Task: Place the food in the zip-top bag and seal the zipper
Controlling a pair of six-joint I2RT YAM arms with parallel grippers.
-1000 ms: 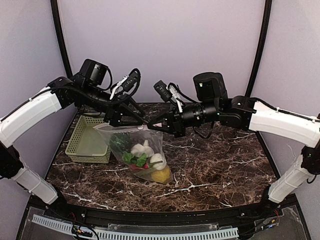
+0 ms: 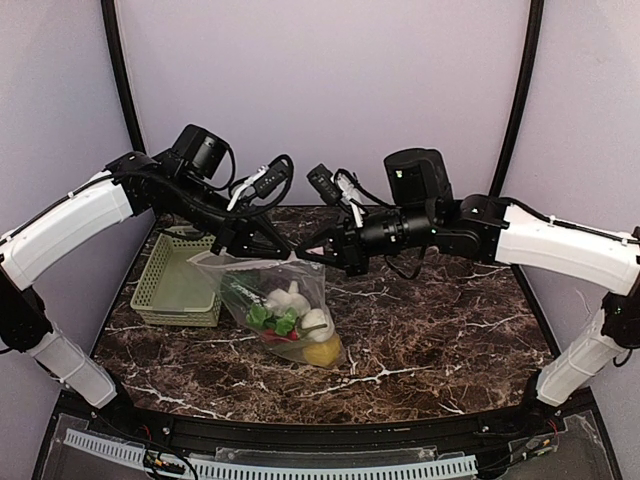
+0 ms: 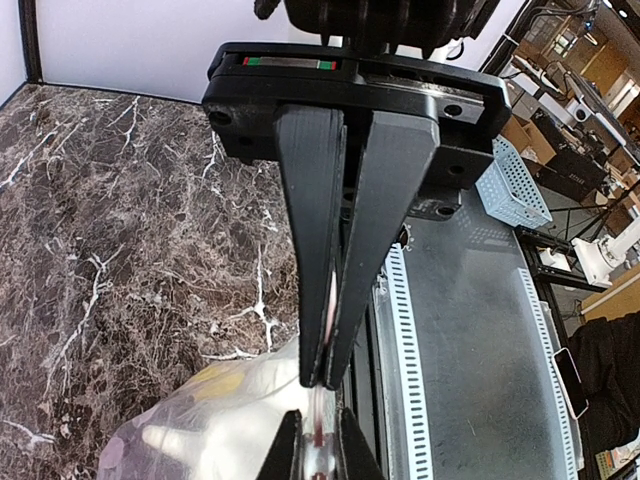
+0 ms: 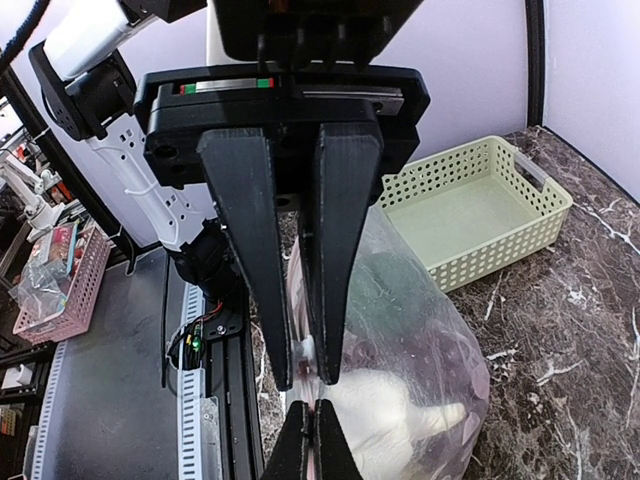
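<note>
A clear zip top bag [image 2: 300,320] hangs at the table's middle, holding white garlic-like bulbs, green leafy pieces, something red and a yellow item at the bottom. Its top edge runs between both grippers, which meet nearly tip to tip. My left gripper is shut on the bag's pink-and-white zipper edge. My right gripper is shut at the same edge, the strip showing at its fingertips; how firmly it grips cannot be told. In the right wrist view the bag [image 4: 410,320] hangs beyond the fingers.
A pale green basket [image 2: 175,285] stands at the left, empty as far as shows, behind the bag. The marble table [image 2: 440,350] is clear on the right and in front.
My left gripper has moved slightly right and down along the bag's top, toward my right gripper. The right arm is nearly still.
</note>
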